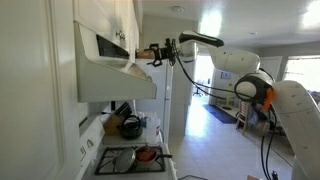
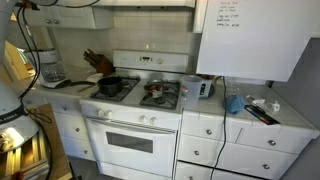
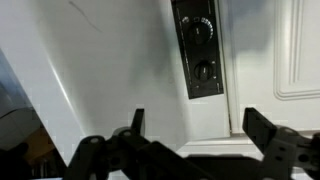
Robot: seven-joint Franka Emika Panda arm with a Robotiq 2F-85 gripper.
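Note:
In exterior view 1 my gripper (image 1: pixel 155 55) is high up, to the right of the white range hood (image 1: pixel 112 82) and at about the height of the cabinets. Its two fingers stand well apart in the wrist view, so the gripper is open with nothing between them. Beyond it is a black control panel (image 3: pixel 203 72) with two round knobs, set in a white surface. A panelled white door (image 3: pixel 275 55) lies to the panel's right. Whether any finger touches the hood or cabinets cannot be told.
Below the hood are the stove (image 2: pixel 145 105) with a black pot (image 2: pixel 119 86) and a pan (image 2: pixel 155 92) on top. A toaster (image 2: pixel 199 86) and a blue cloth (image 2: pixel 233 103) are on the counter to its right. Open floor (image 1: pixel 205 155) lies right of the stove.

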